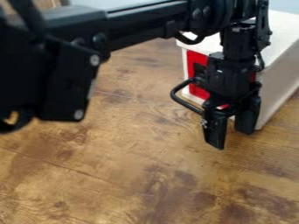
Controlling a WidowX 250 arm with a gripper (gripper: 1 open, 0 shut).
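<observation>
My black gripper hangs at the right of the camera view, pointing down over the wooden surface, its two fingers apart with nothing visible between them. Right behind it stands a white box with a red panel on its front, partly hidden by my arm and gripper. Whether the fingers touch the box is unclear.
The wooden surface is bare across the left and lower part of the view. My arm crosses the top from the left, hiding what lies behind it. A pale edge shows at the top.
</observation>
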